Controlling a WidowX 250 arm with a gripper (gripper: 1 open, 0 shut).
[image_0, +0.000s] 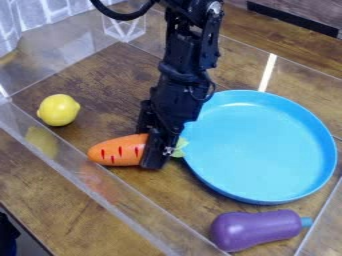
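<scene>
My black gripper (160, 145) reaches down to a toy orange carrot (118, 150) lying near the clear front wall, its green leafy end pointing right. The gripper is shut on the carrot near its leafy end; the fingertips are dark and partly hard to make out. The carrot's top touches or nearly touches the blue plate's left edge.
A light blue plate (261, 140) fills the right side. A yellow lemon (58, 109) sits at the left, and a purple eggplant (251, 228) at the front right. Clear walls run along the left and front. Bare wooden floor shows at the back.
</scene>
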